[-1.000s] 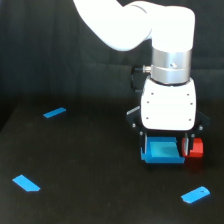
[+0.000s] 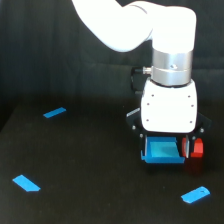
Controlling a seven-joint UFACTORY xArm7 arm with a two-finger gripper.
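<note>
The white arm comes down from the top, and its gripper is low over a blue box-like object at the right of the table. Right beside that blue object is a red block. Dark parts of the hand overlap the blue object's upper edge and the red block's left side. The fingertips stand wide apart, one at the blue object's left edge and one between it and the red block.
Flat blue strips lie on the dark table: one at the far left, one at the near left and one at the near right. The middle and left of the table are otherwise bare.
The hand has moved very slightly to the right and down, and a bit more of the red block's left side is covered. The blue strips have not moved.
</note>
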